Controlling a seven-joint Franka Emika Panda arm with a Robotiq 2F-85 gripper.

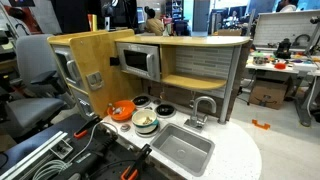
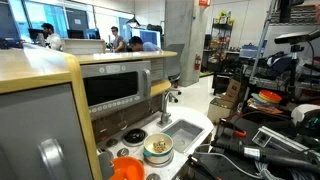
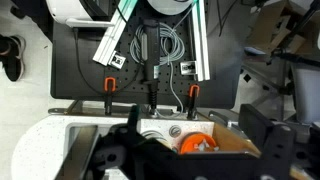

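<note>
In the wrist view, the dark fingers [image 3: 78, 150] of my gripper stand wide apart at the bottom of the frame, with no object visibly held between them. An orange bowl [image 3: 197, 142] shows beyond the gripper, partly covered by its dark body. The same orange bowl [image 2: 127, 168] sits on the white counter in exterior view 2. Beside it is a light-coloured pot [image 1: 145, 122] with something yellowish inside. I cannot make out the gripper clearly in either exterior view.
A sink [image 1: 183, 147] with a faucet [image 1: 200, 110] lies right of the pot. Black burners [image 1: 165, 110] are set in the counter behind it. A microwave [image 1: 139, 60] stands under a wooden shelf. Clamps with orange handles [image 3: 108, 96] and coiled cables [image 3: 170, 45] occupy the robot's table.
</note>
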